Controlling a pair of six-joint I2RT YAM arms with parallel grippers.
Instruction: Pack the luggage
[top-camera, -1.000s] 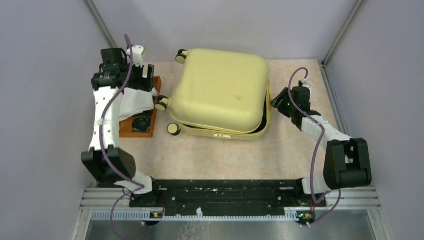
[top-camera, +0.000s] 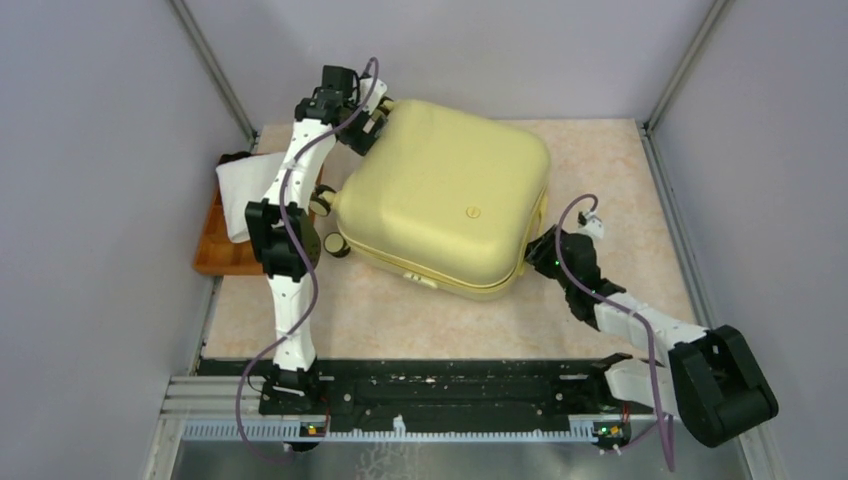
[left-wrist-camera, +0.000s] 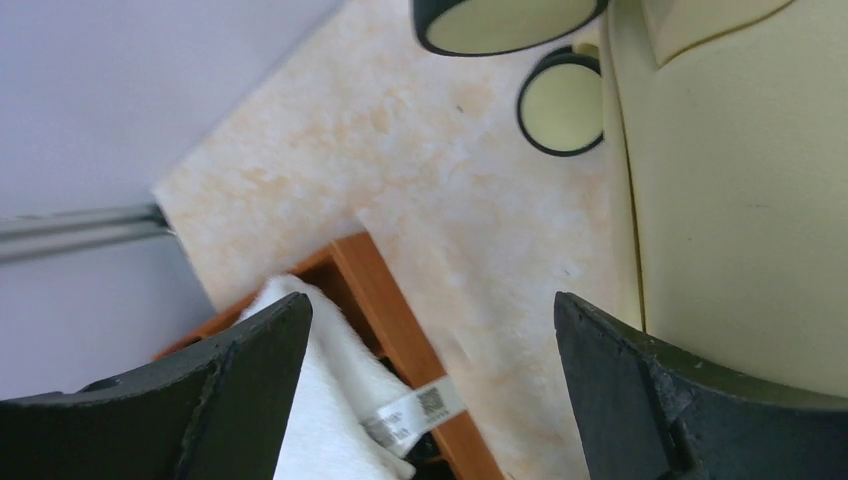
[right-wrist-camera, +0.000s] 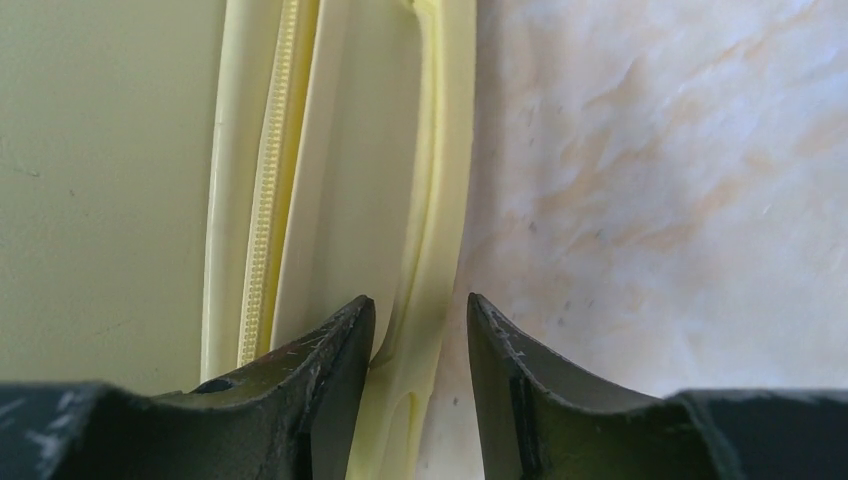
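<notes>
A yellow hard-shell suitcase (top-camera: 450, 190) lies flat with its lid down, wheels towards the left. Its yellow handle (right-wrist-camera: 440, 180) runs along the right end, and in the right wrist view my right gripper straddles that handle, part open, with a gap beside the outer finger (right-wrist-camera: 500, 370). Over at the suitcase's far left corner is my left gripper (top-camera: 372, 135), open and empty in the left wrist view. A white cloth (top-camera: 247, 190) lies in the brown wooden tray (top-camera: 225, 260) at the left.
Suitcase wheels (top-camera: 337, 245) stick out at the left end, close to the left arm. Bare table (top-camera: 450, 325) shows in front of the suitcase and along its right side (top-camera: 640, 200). Grey walls enclose the sides and back.
My left gripper has moved right from above the tray to the suitcase's far left corner. The right gripper has come nearer and left to the handle. The lid gap at the right has closed.
</notes>
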